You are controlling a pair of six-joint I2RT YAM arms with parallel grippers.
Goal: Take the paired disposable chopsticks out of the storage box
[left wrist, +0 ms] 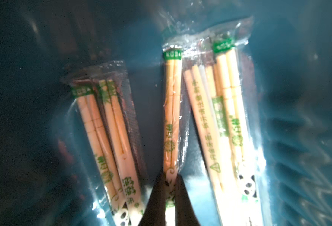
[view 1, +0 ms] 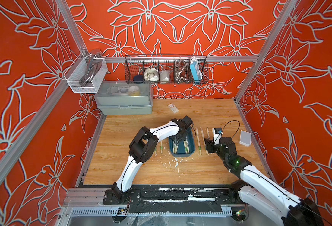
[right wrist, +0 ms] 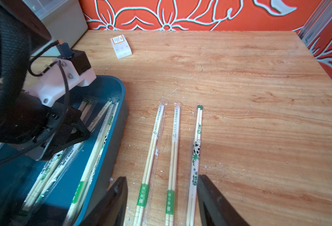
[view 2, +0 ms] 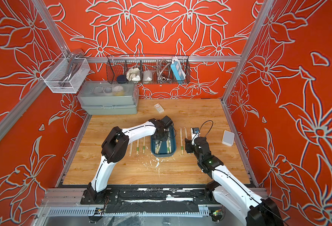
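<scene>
In the left wrist view my left gripper is shut on a wrapped chopstick pair, which lies between two other groups of pairs. Two packs are to its left and several more to its right. All are inside the blue storage box, and the left arm hides part of it from above. My right gripper stands open above the table, nothing gripped between its fingers; beyond them three wrapped pairs lie side by side to the right of the box.
More wrapped pairs lie left of the box. A small white block sits behind it and a white square container at the far right. A grey case occupies the back left. White scraps litter the front; the table's right rear is clear.
</scene>
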